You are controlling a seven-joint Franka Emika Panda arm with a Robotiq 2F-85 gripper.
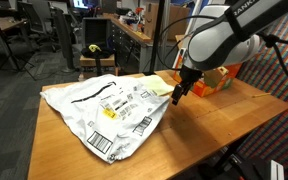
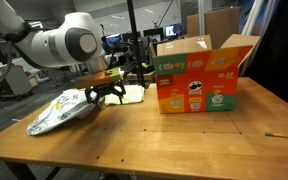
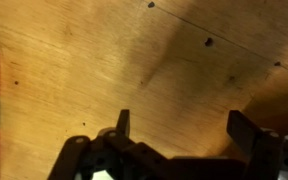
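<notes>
My gripper is open, its two fingertips well apart with only bare wood between them in the wrist view. From the exterior, the gripper [image 1: 175, 98] points down above the table, just right of a white plastic bag [image 1: 92, 94]. Black and yellow print marks the bag, which lies spread out and crumpled. A pale yellow cloth [image 1: 156, 84] is flat on the wood behind the gripper, and also shows as a light cloth [image 2: 132, 94] in the other exterior view.
An open red and green cardboard box [image 2: 197, 85] stands at the back of the wooden table [image 2: 174, 138]. A pencil-like stick [image 2: 283, 136] lies at the far right. Much of the front tabletop is clear.
</notes>
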